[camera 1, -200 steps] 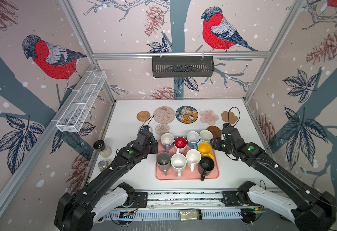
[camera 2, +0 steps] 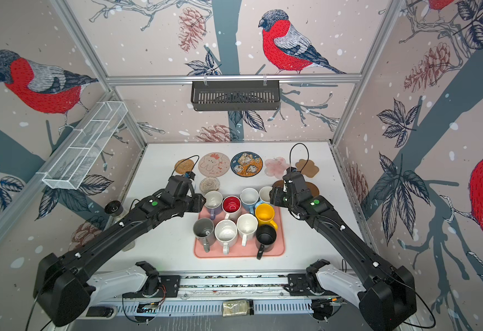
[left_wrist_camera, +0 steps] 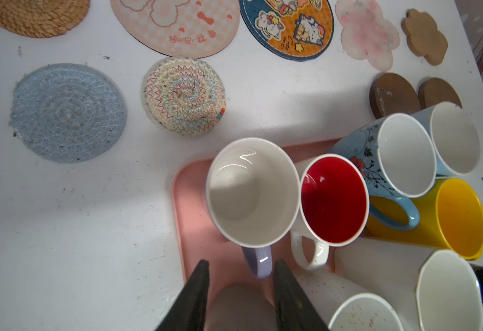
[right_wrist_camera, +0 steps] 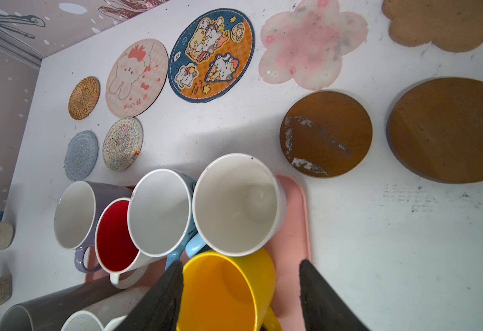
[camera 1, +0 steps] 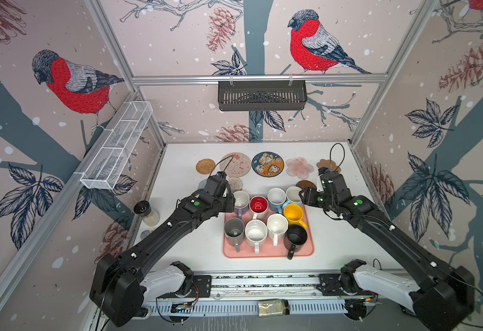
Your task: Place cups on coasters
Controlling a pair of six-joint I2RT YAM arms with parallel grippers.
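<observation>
Mugs crowd a pink tray [camera 1: 227, 251]. My left gripper hovers over its left side, near the lavender-handled cup [left_wrist_camera: 252, 193]; its fingers stand apart, and whether they grip anything is unclear. My right gripper is open above the yellow cup [right_wrist_camera: 214, 292], near a light-blue-handled white cup [right_wrist_camera: 238, 204]. Coasters lie behind the tray: blue knit [left_wrist_camera: 67, 113], patterned knit [left_wrist_camera: 185, 95], woven [right_wrist_camera: 83, 97], pink rabbit [right_wrist_camera: 135, 77], cartoon [right_wrist_camera: 211, 55], flower [right_wrist_camera: 312, 44], tan flower [right_wrist_camera: 440, 19] and two brown discs [right_wrist_camera: 325, 133].
Jars [camera 1: 147, 215] stand at the left edge. A dark basket [camera 1: 262, 96] hangs on the rear rail, and a white wire rack [camera 1: 114, 144] on the left. Bare table lies either side of the tray.
My left arm has moved right and upward toward the tray's back left. My right arm has shifted slightly, its wrist now higher. The cups have not visibly moved.
</observation>
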